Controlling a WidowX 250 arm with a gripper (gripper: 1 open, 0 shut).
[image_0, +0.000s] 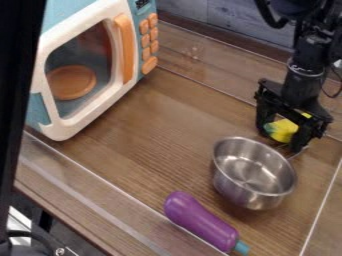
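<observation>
My black gripper is low over the counter at the right, behind the steel bowl, open around a yellow object with a green end. Its fingers partly hide that object. The steel bowl stands on the wooden counter, just in front of the gripper.
A toy microwave stands at the left. A purple bottle-like object lies at the front of the counter. A wall bounds the back. The middle of the counter is clear.
</observation>
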